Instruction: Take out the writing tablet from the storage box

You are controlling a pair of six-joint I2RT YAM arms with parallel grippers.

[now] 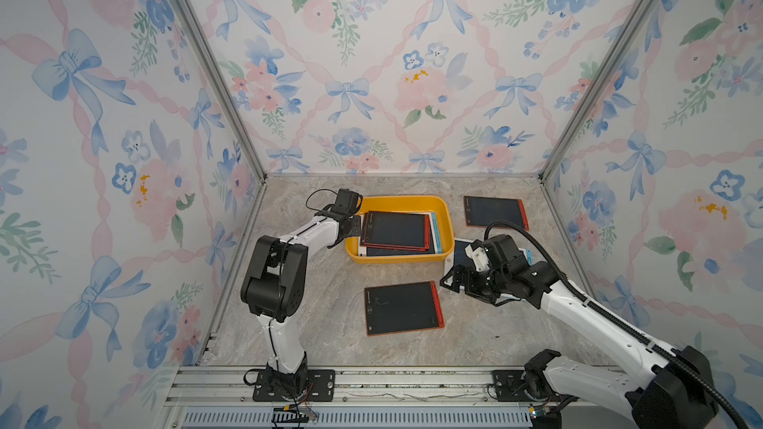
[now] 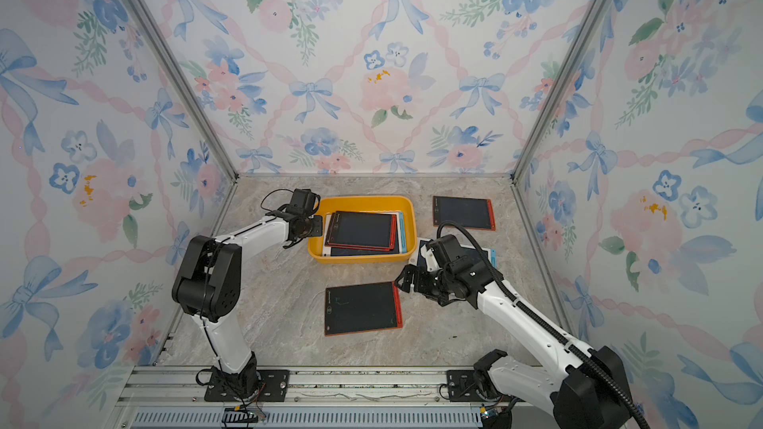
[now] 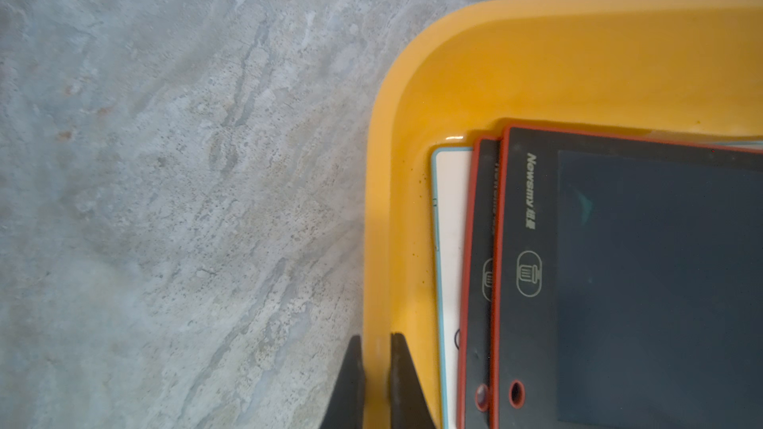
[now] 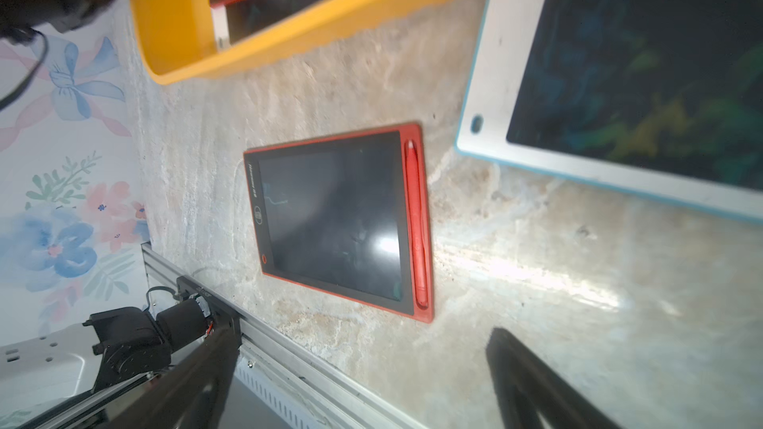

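Observation:
The yellow storage box (image 1: 399, 259) stands at the back middle. Inside lie stacked writing tablets: a red-edged dark one (image 1: 397, 228) on top, another red-edged one just under it, and a white, blue-edged one (image 3: 451, 222) below. At the box's left wall, my left gripper is shut on the thin yellow rim, one finger on each side. My right gripper (image 1: 451, 276) stands open with nothing between its fingers, above the table right of the box's front. A red-edged tablet (image 4: 337, 218) lies flat on the table in front of the box.
Another red-edged tablet (image 1: 494, 212) lies at the back right. A white, blue-edged tablet (image 4: 508, 63) rests right of the box, partly hidden under my right arm in the top views. Bare table (image 1: 318, 310) shows at the front left.

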